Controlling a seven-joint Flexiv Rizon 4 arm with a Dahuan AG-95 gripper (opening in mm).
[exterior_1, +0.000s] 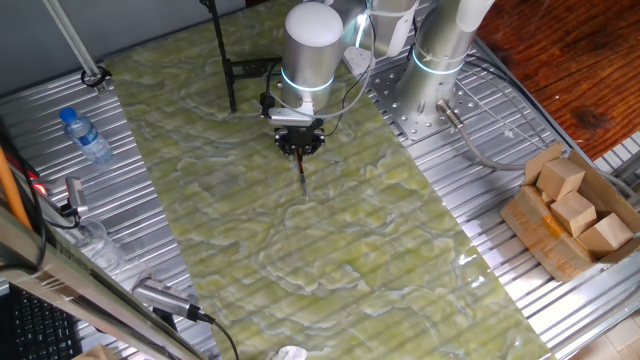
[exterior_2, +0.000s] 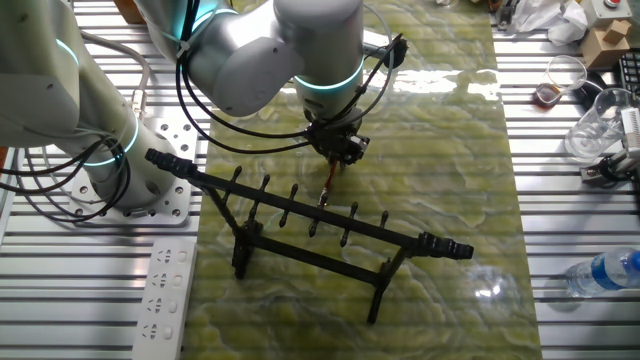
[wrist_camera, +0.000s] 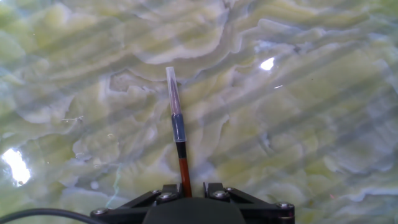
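A slim brush (wrist_camera: 184, 171) with a reddish-brown handle, a dark band and a pale, clear-looking tip cover hangs tip-down from my gripper. The gripper is shut on its handle, though the black housing hides the exact contact in the wrist view. From overhead, the brush (exterior_1: 303, 180) shows below the gripper (exterior_1: 300, 152) over the green marbled mat (exterior_1: 330, 270). In exterior view 2 the brush (exterior_2: 328, 183) reaches down to the bar of a black rack (exterior_2: 330, 217), which stands nearer that camera. Whether the tip touches the mat cannot be told.
The rack has several small pegs. A cardboard box (exterior_1: 545, 239) with wooden blocks stands right of the mat, a water bottle (exterior_1: 86, 136) left of it. A white power strip (exterior_2: 165, 300) lies near the robot's base. The mat's middle is clear.
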